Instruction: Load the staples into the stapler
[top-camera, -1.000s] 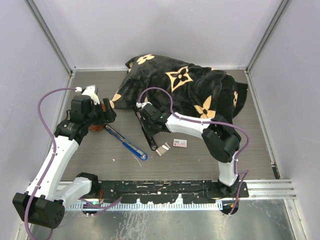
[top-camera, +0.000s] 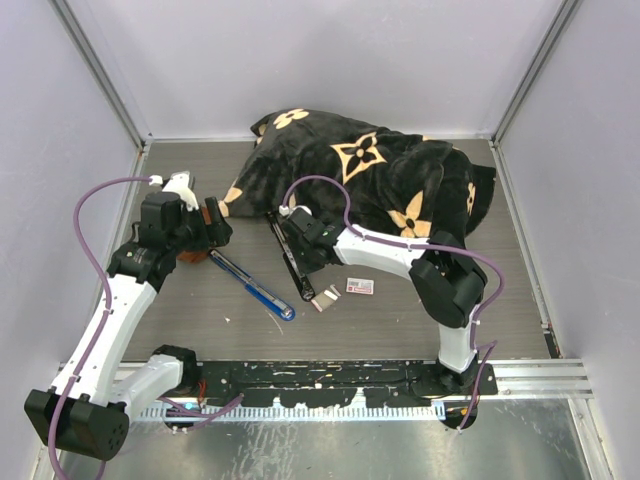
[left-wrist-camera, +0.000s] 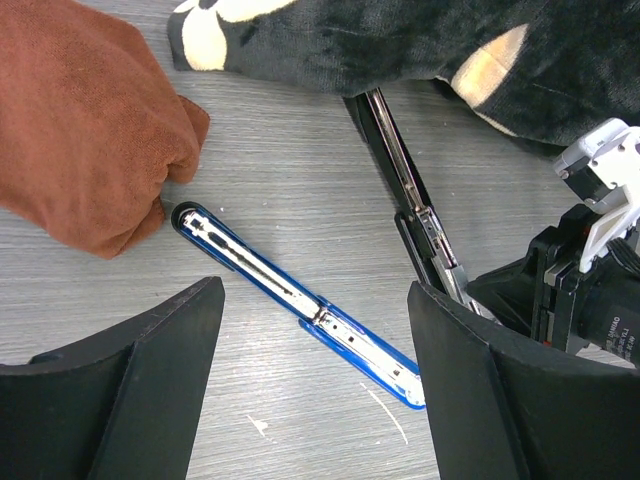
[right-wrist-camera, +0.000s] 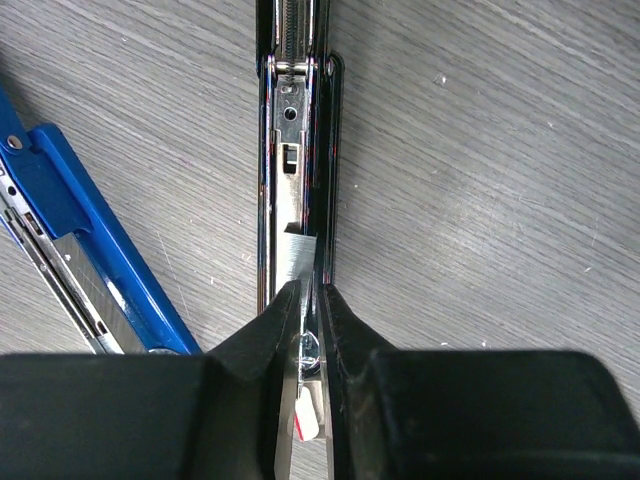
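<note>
The black stapler lies opened out flat, its metal channel running under my right gripper. Those fingers are shut on a silver strip of staples, which sits over the channel; how deep it lies within the rails is hard to tell. From above, the right gripper covers part of the black stapler. My left gripper stands open and empty, high over the blue stapler, which is also spread open on the table.
A small staple box and an opened packet lie just right of the black stapler's near end. A dark patterned blanket fills the back, touching the stapler's far end. A brown cloth is at the left.
My right gripper has shifted slightly to the right and toward the front along the black stapler. The left arm and both staplers look unmoved.
</note>
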